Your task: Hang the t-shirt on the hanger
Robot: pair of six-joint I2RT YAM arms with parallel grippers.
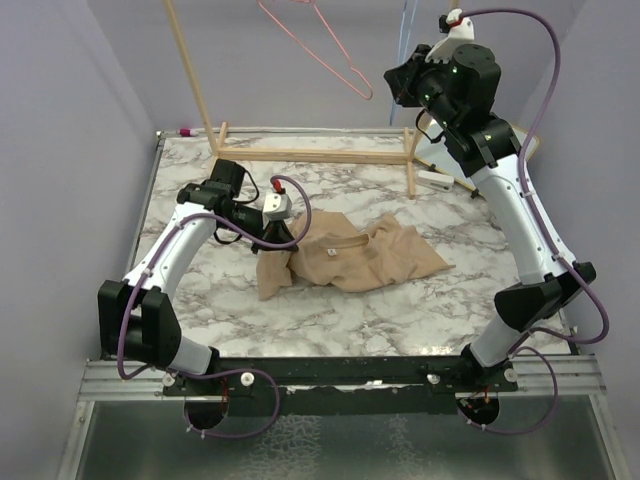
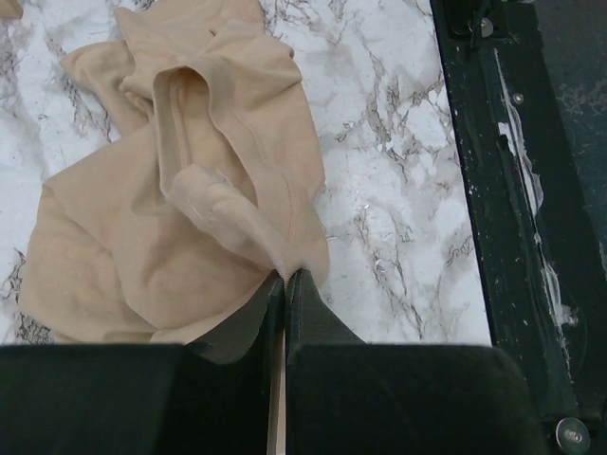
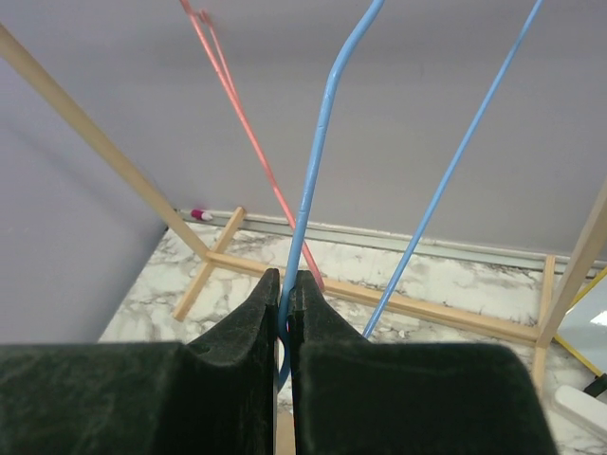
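Observation:
The tan t-shirt (image 1: 370, 260) lies crumpled on the marble table. My left gripper is shut on a pinched fold of it, lifting that part slightly at the shirt's left side. High at the upper right in the top view, my right gripper is shut on the blue hanger (image 3: 317, 152), whose wire runs up through its fingers. A pink hanger (image 1: 340, 70) hangs beside it to the left.
A wooden rack (image 1: 310, 154) with upright posts spans the back of the table. A white board (image 1: 510, 150) and a small white object (image 1: 434, 180) lie at the back right. The table's front is clear.

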